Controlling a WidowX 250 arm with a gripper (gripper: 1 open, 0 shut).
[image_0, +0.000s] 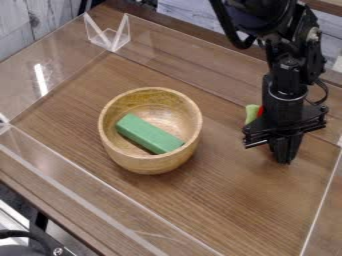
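Observation:
My gripper is low over the wooden table on the right, pointing down, its fingertips near the tabletop; it looks shut, with nothing clearly between its fingers. A red and green object lies just behind it, mostly hidden by the gripper, so whether they touch I cannot tell. A light wooden bowl on the left holds a green block.
A clear acrylic piece stands at the back left. The wooden table is otherwise bare in front and at the left. Dark cables show at the bottom left corner.

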